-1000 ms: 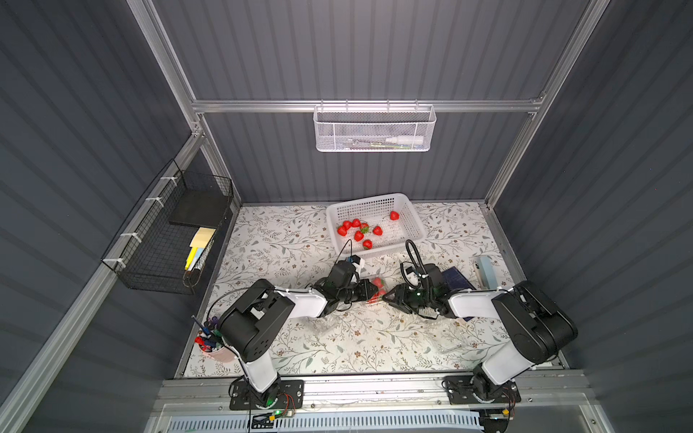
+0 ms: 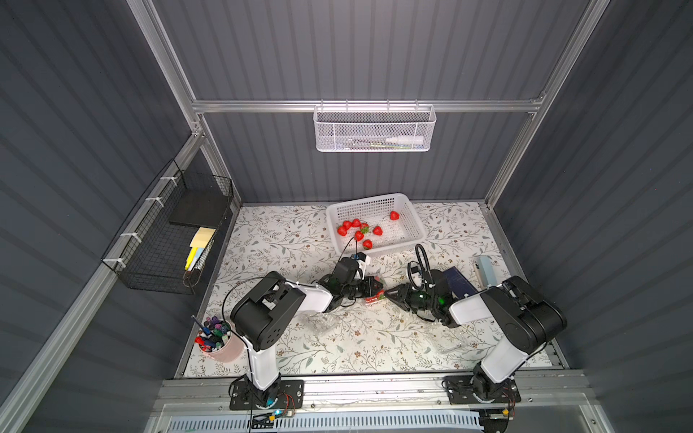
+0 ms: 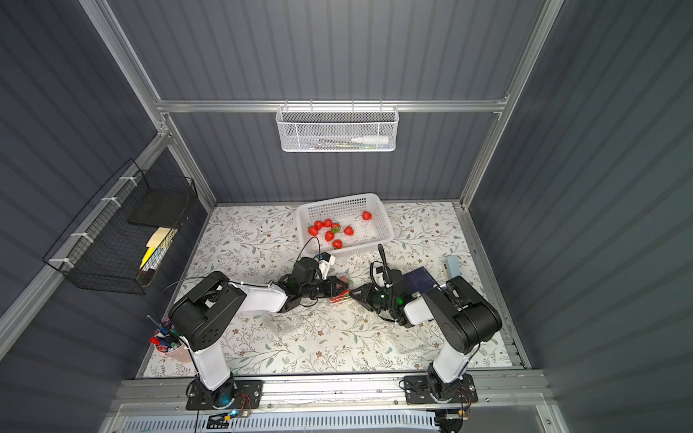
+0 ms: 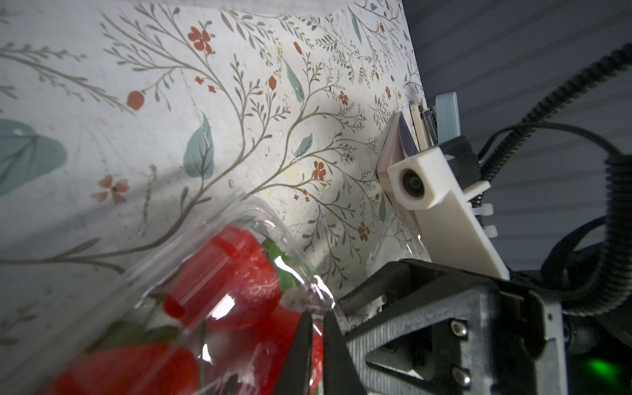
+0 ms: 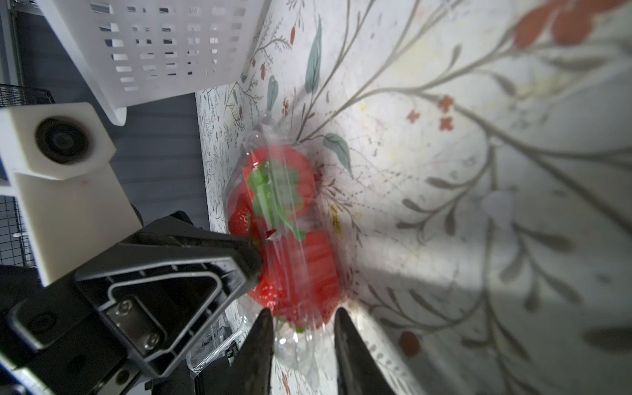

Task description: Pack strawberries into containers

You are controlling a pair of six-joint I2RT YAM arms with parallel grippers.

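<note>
A clear plastic container (image 4: 263,214) holding several red strawberries (image 4: 230,276) lies on the table between my two grippers; its lid appears closed over them in the wrist views. My left gripper (image 2: 366,288) is shut on the near-left side of the container. In the left wrist view its dark fingertips (image 4: 304,352) stand close together against the plastic. At the other end, my right gripper has its fingertips (image 5: 260,342) apart, with the container's clear edge (image 5: 296,349) appearing between them. From above, the arms hide much of the container.
More strawberries (image 2: 358,236) lie in a white basket (image 2: 415,234) behind the grippers. Another clear plastic container (image 2: 317,322) lies under the left arm. A dark blue box (image 2: 460,282) stands behind the right arm, and a pen cup (image 2: 229,350) at left. The front middle is bare.
Over the last second, my left gripper has shifted slightly right and toward the back, covering more of the container. The right arm has swung slightly, its gripper staying at the container's end. Basket strawberries are unchanged.
</note>
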